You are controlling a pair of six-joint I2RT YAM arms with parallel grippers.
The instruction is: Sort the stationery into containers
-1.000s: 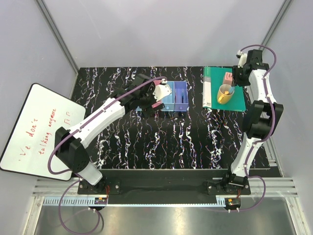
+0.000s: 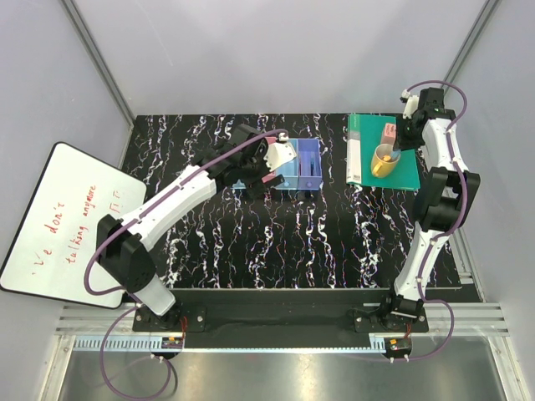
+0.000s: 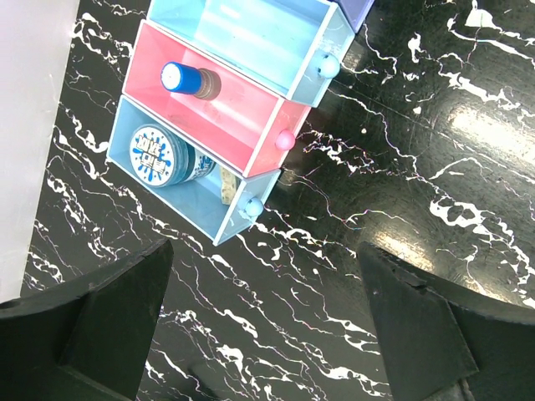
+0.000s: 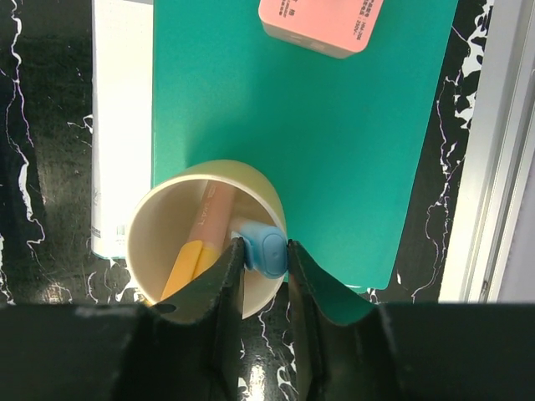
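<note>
In the top view a yellow mug [image 2: 384, 164] stands on the green board [image 2: 407, 174]. Seen from the right wrist, a blue item [image 4: 271, 251] and a pink-and-orange marker [image 4: 211, 219] lean inside the mug [image 4: 156, 225]. My right gripper has a fingertip on either side of the blue item's top, very close to it; whether they grip it is unclear. Above the drawers, my left gripper is wide open and empty. Below it are a light blue drawer [image 3: 201, 220] with a round tin [image 3: 154, 156], a pink drawer [image 3: 238, 129] with a blue-capped bottle [image 3: 182, 79], and an empty blue drawer [image 3: 255, 33].
A pink box [image 4: 322, 21] sits on the green board beyond the mug. Along the board's left side lies a long white strip [image 4: 122, 125]. A purple drawer [image 2: 309, 155] holds dark thin items. The black marbled table is clear in the middle.
My right gripper has come down and slightly left to the blue item in the mug. The left arm has moved slightly to the right, and the mug has stayed in place.
</note>
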